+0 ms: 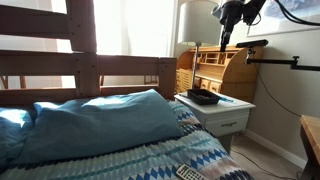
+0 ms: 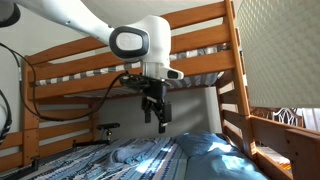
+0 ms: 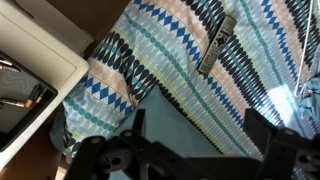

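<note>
My gripper [image 2: 155, 121] hangs in the air over the bed, fingers pointing down. It is open, and nothing shows between its fingers in the wrist view. Below lies a grey remote control [image 3: 217, 45] on the patterned bedspread [image 3: 180, 65], ahead of the fingertips and apart from them. The same remote [image 1: 188, 173] sits at the bottom edge of exterior view 1. A blue pillow [image 1: 110, 118] rests against the headboard; part of it appears beneath the gripper in the wrist view.
Beside the bed is a white nightstand [image 1: 222, 120] carrying a black tray [image 1: 203, 97] with small items inside. A lamp [image 1: 200, 22] and wooden roll-top desk [image 1: 222, 66] stand behind. Bunk bed rails [image 2: 195, 65] cross behind and above the arm.
</note>
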